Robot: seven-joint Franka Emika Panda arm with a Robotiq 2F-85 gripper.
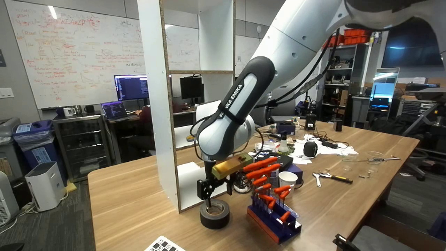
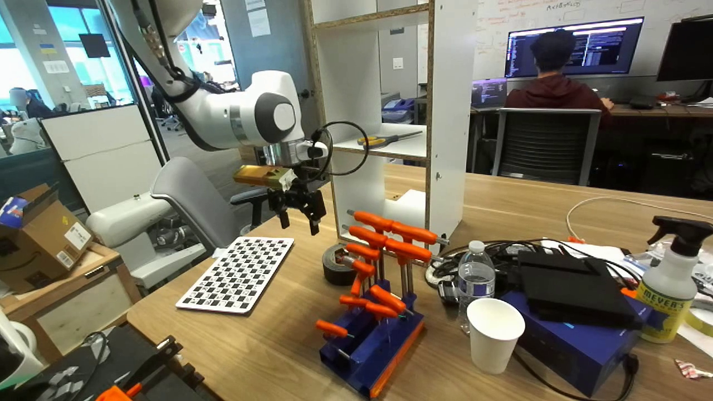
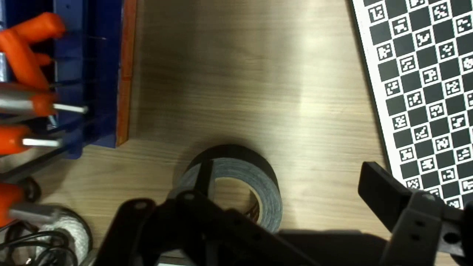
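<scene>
A dark roll of tape (image 1: 214, 221) lies flat on the table by the front of the white shelf unit. Its ring (image 3: 269, 195) shows in the wrist view, partly covered by my gripper. The fingers are wide open with nothing between them. One finger (image 3: 204, 177) overlaps the roll in that view, while the other finger (image 3: 377, 190) stands well to the right, close to the checkered board's edge. In exterior view 2 my gripper (image 2: 300, 227) hangs above the table, to the left of the tape roll (image 2: 330, 267). Whether a fingertip touches the roll, I cannot tell.
Beside the roll stands a blue rack (image 1: 274, 223) of orange-handled hex keys. The white shelf unit (image 1: 169, 125) rises behind, with scissors (image 2: 381, 141) on a shelf. A checkered board (image 2: 237, 275) lies flat. A paper cup (image 2: 493, 337) and bottle (image 2: 475, 284) stand past the rack.
</scene>
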